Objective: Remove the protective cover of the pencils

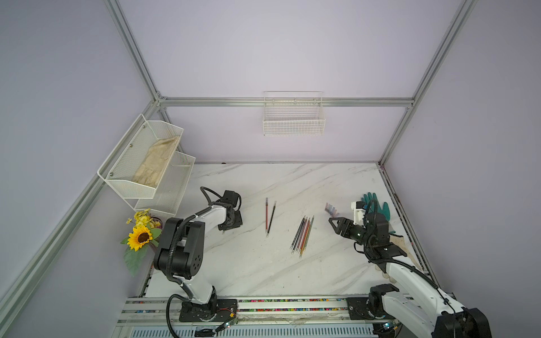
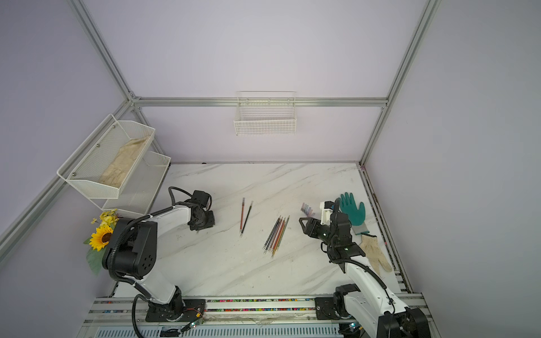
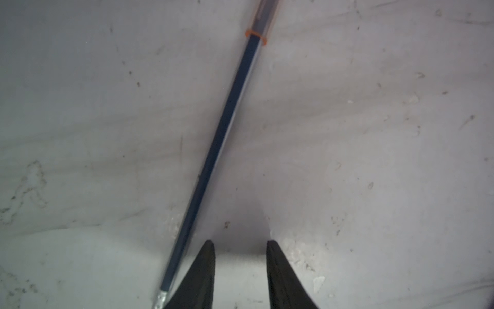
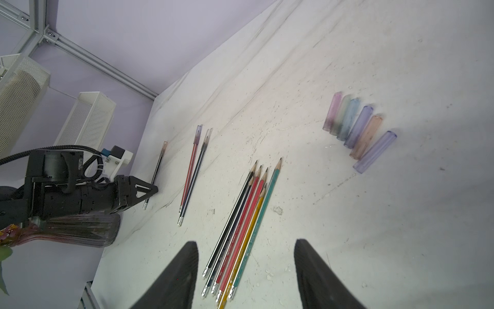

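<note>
A dark pencil [image 3: 218, 139] with an orange-rimmed clear cover [image 3: 263, 18] lies on the table in the left wrist view. My left gripper is open beside its lower part, a gap between the fingers and nothing in it. Two more covered pencils, a red pencil [image 4: 190, 167] and a dark pencil [image 4: 193, 177], lie side by side to its right. Several uncovered pencils [image 4: 241, 237] lie bunched mid-table. Several loose translucent covers [image 4: 360, 126] sit in a row farther right. My right gripper stands open and empty above the table.
A green glove [image 2: 353, 209] and a beige glove [image 2: 374, 251] lie by the right edge. Sunflowers [image 1: 139, 236] stand at the left edge, below the wall baskets [image 1: 163, 163]. The back of the table is clear.
</note>
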